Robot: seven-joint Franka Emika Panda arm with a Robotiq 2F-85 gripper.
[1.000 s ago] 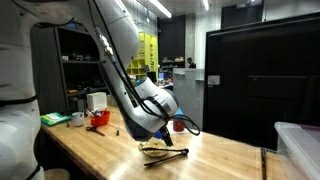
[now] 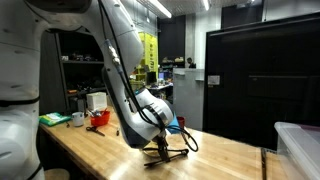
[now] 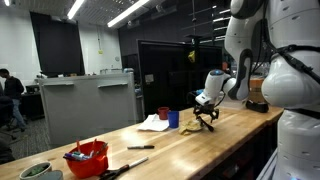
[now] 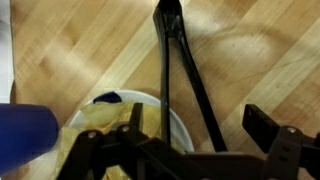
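Note:
Black tongs (image 4: 165, 75) lie on the wooden table, their joined end at the top of the wrist view and their two arms spread toward me. One arm crosses the edge of a white plate (image 4: 178, 130) holding something yellow and crumpled (image 4: 90, 140). My gripper is open above the tongs, with both arms of the tongs between its fingers in this view. Exterior view 1 has the gripper (image 2: 167, 147) low over the tongs (image 2: 176, 153); whether it touches them, I cannot tell.
Close to the plate stands a blue cup (image 4: 25, 135), with a red cup (image 3: 163, 112) and white paper (image 3: 152, 123) nearby. A red basket (image 3: 86, 163) of items and black-handled utensils (image 3: 122, 168) are farther along. The table's right side (image 2: 225, 150) is mostly clear.
My gripper has come down toward the table and nearer the tongs. The tongs and the plate appear to stay where they were.

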